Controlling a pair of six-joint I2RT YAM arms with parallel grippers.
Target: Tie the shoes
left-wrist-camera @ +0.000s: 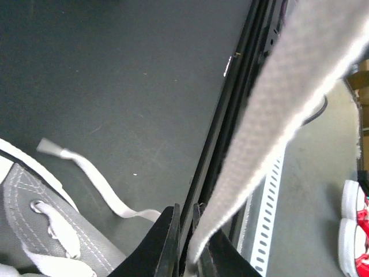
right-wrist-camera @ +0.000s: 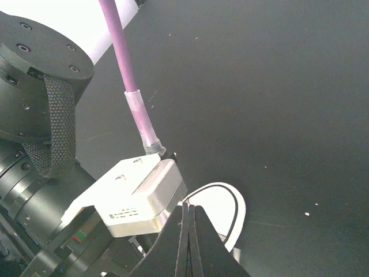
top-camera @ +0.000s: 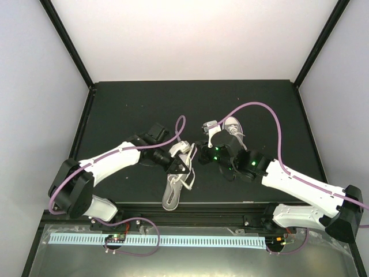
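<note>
A grey shoe [top-camera: 173, 191] with white laces [left-wrist-camera: 104, 184] lies below my left gripper [top-camera: 183, 166]. In the left wrist view, my left gripper has a white lace [left-wrist-camera: 277, 98] running up from between its fingers, close to the camera; the shoe [left-wrist-camera: 69, 236] is at lower left. My right gripper [top-camera: 203, 151] is just right of it; in the right wrist view its fingers [right-wrist-camera: 216, 254] are shut, nothing visible between them. A second shoe [top-camera: 233, 124] lies behind the right arm, partly hidden.
The dark board [top-camera: 132, 104] is clear at the back and left. Its front edge [top-camera: 150, 203] runs just past the near shoe's end. In the right wrist view, the left arm's housing [right-wrist-camera: 138, 202] fills the lower left, very close.
</note>
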